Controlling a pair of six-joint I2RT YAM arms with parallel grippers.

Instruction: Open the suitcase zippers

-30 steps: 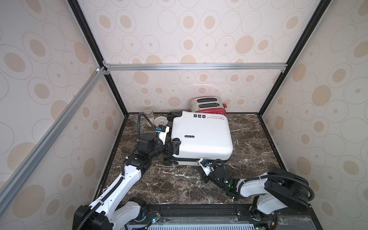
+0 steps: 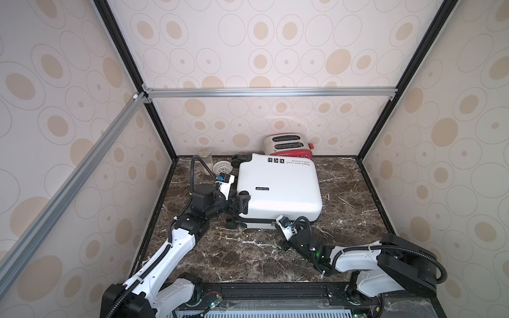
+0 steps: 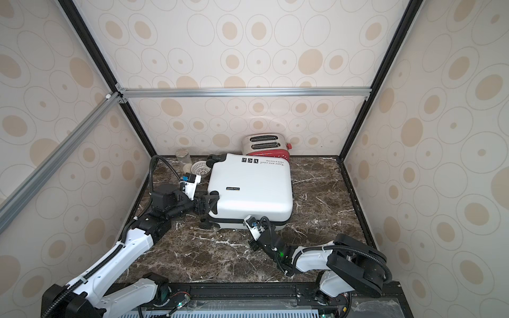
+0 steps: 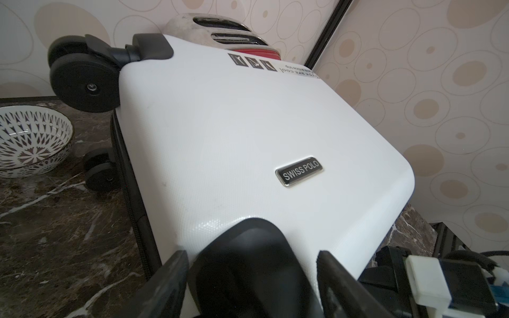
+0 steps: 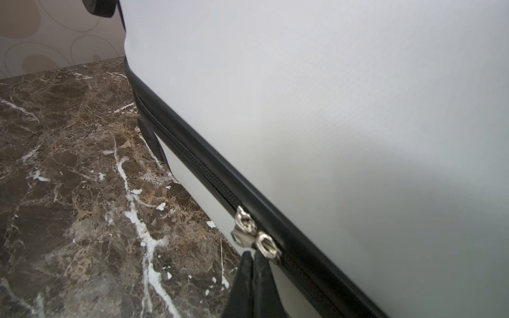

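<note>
The white suitcase (image 2: 281, 185) lies flat on the marble tabletop, a black zipper band (image 5: 212, 177) running around its side. Two silver zipper pulls (image 5: 251, 232) sit close together on the front stretch of that band. Right below them, my right gripper is shut, its tips almost at the pulls, with nothing visible between them. At the suitcase's near left corner my left gripper is shut on the black wheel mount (image 4: 254, 265), one finger on either side. The lower end of that mount is out of the left wrist frame.
A red and cream toaster (image 2: 289, 144) stands behind the suitcase. To the left rear are a patterned bowl (image 4: 33, 138) and a jar (image 2: 205, 159). Bare tabletop (image 2: 254, 259) lies in front of the suitcase and to its right.
My right gripper has moved slightly toward the suitcase and to the right, its arm's elbow swinging outward. Its fingers have just closed below the two zipper pulls and caught neither of them. The left arm and the suitcase look unmoved.
</note>
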